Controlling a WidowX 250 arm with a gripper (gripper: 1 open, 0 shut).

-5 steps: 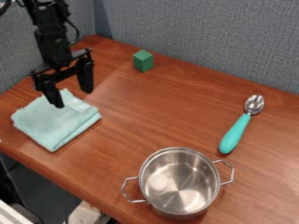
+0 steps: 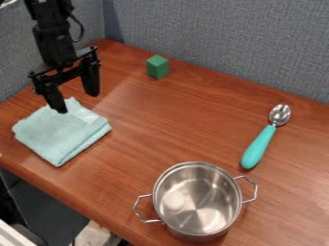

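Note:
My black gripper (image 2: 76, 96) is at the upper left, open, its two fingers spread apart just over a folded pale cyan cloth (image 2: 62, 135) on the wooden table. Nothing shows between the fingers. A green block (image 2: 158, 66) sits near the back of the table, right of the gripper. A steel pot (image 2: 197, 202) with two handles stands at the front. A spoon (image 2: 264, 139) with a turquoise handle lies on the right.
The middle of the wooden table (image 2: 180, 125) is bare. Grey padded walls line the back and left. The table's front left edge drops to a dark area at the lower left.
The gripper has shifted slightly to the left and up. The cloth and other objects are unchanged.

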